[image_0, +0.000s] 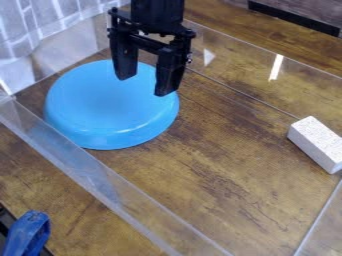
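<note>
A black gripper (147, 64) reaches down from the top of the view over a blue round plastic bowl or lid (107, 115) lying on the wooden surface. Its two fingers are spread apart, with no object visible between them. The gripper sits above the back right part of the blue piece; whether it touches it I cannot tell.
A white speckled block (318, 145) lies at the right. A blue object (27, 235) sits at the lower left, outside a clear plastic wall. Clear walls border the wooden floor (227, 180), whose middle and right are mostly free.
</note>
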